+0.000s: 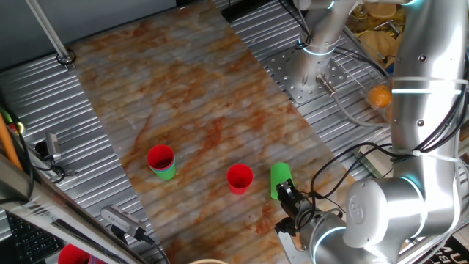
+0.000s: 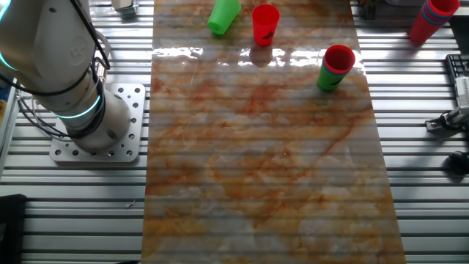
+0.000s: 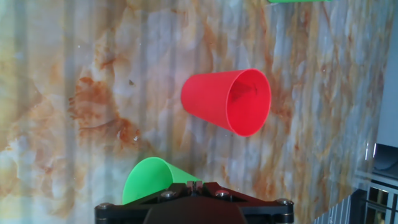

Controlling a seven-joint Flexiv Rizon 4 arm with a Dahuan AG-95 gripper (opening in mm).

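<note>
My gripper [image 1: 284, 189] is at a green cup [image 1: 281, 176], over its near side in exterior view 1. In the wrist view its dark fingertips [image 3: 194, 185] come together and look shut. Behind them shows the green cup [image 3: 148, 180], its mouth facing up and left; the fingers hide part of its body. I cannot tell whether they touch it. Exterior view 2 shows the green cup [image 2: 224, 15] tipped over, with the gripper out of frame. A red cup [image 1: 239, 179] stands beside it, empty in the wrist view [image 3: 211, 98].
Farther off is a stack [image 1: 161, 161] with a red cup on top and green below. More cups [image 2: 431, 20] stand off the marbled board's right side in exterior view 2. Much of the board [image 2: 256, 183] is clear.
</note>
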